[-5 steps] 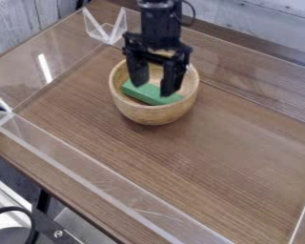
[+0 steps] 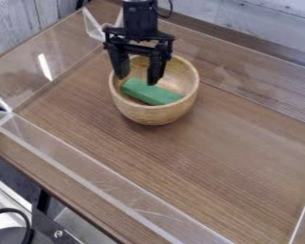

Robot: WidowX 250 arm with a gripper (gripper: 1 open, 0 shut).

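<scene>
A tan bowl (image 2: 167,114) stands on the wooden table near the top middle. A green block (image 2: 150,91) lies inside it. My black gripper (image 2: 138,69) is over the bowl's back part, above the block, open, with its two fingers apart at either side.
The wide wooden surface (image 2: 193,181) is clear in front of the bowl and to its right. A clear plastic edge runs along the lower left, with black cables in the bottom left corner. A pale wall or board borders the top right.
Since a second ago the gripper has moved back a little over the bowl. The green block still lies in the bowl.
</scene>
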